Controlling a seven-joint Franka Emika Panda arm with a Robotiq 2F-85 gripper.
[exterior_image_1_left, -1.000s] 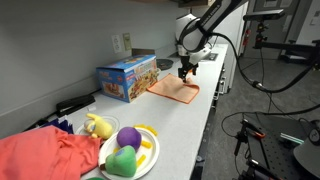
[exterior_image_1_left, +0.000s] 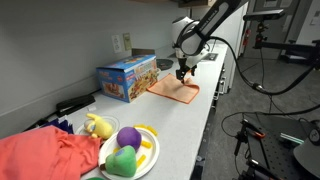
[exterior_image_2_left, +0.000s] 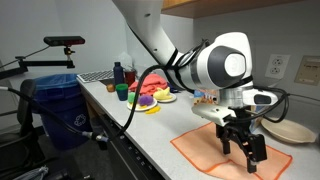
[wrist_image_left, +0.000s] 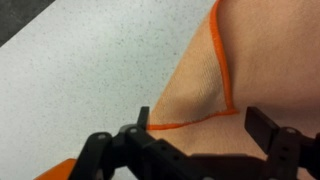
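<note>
An orange cloth (exterior_image_2_left: 202, 152) with a brighter orange edging lies on the white counter, towards its far end in the first exterior view. One corner of the cloth (wrist_image_left: 190, 92) is turned over onto the rest, as the wrist view shows. My gripper (exterior_image_2_left: 240, 155) points down over the cloth, its fingers apart. Seen from the wrist, the folded corner's tip lies between the open fingers, with no grip on it. Whether the fingertips touch the cloth cannot be made out.
Beside the cloth stands a blue picture box (exterior_image_1_left: 128, 78). A pale bowl (exterior_image_2_left: 288, 132) is close behind the gripper. Farther along are a plate with toy foods (exterior_image_1_left: 145, 150) and a red cloth (exterior_image_1_left: 45, 155). Bare counter (exterior_image_1_left: 183, 125) lies between.
The arm's upper body has shifted slightly, while the gripper stays low over the cloth. No clear change shows in the cloth or the other objects.
</note>
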